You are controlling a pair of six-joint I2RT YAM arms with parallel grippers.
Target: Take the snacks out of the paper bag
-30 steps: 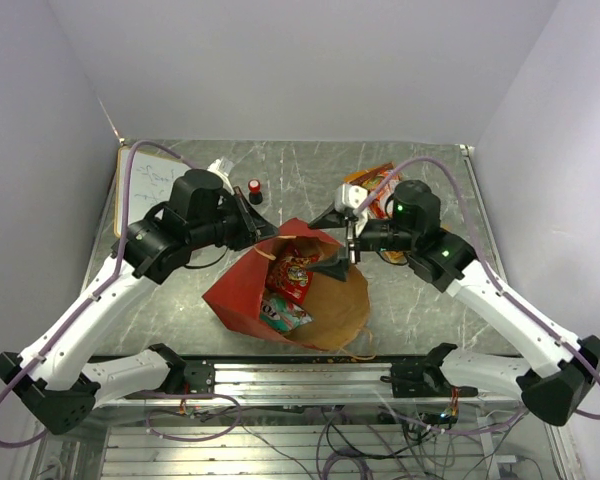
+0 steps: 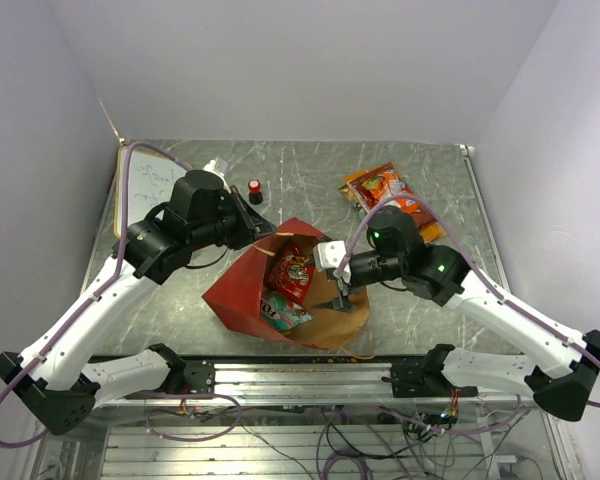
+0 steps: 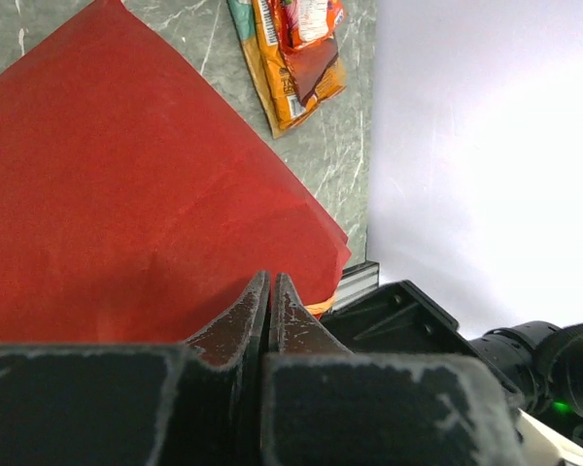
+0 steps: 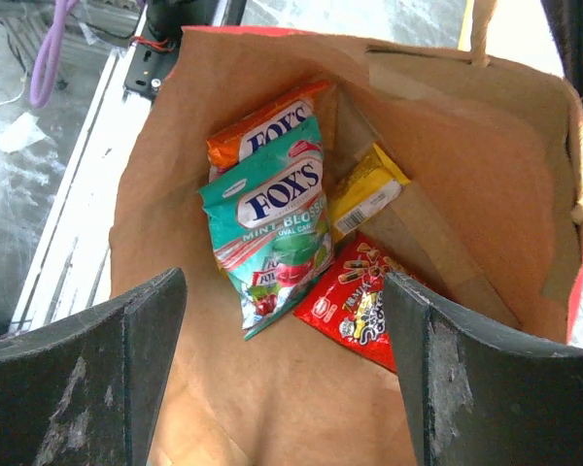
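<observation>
The paper bag [image 2: 242,292], red outside and tan inside, lies with its mouth turned right in the top view. At its upper rim my left gripper [image 2: 271,233] is shut on the bag's edge; its fingertips meet against the red paper in the left wrist view. My right gripper stands open at the bag's mouth, nothing between its fingers. Inside, the right wrist view shows a green Fox's packet [image 4: 277,209], an orange Fox's packet [image 4: 257,134] behind it, a yellow packet [image 4: 367,190] and a red packet [image 4: 355,306], partly hidden by one finger.
Several orange and red snack packets [image 2: 382,188] are piled at the back right of the table. A small red-capped bottle [image 2: 255,191] stands behind the bag, and a whiteboard [image 2: 145,187] lies at the left. Bare table separates bottle and pile.
My right gripper has come left and toward the front, from the bag's back right into its mouth, and turned. The left arm and the bag have barely moved.
</observation>
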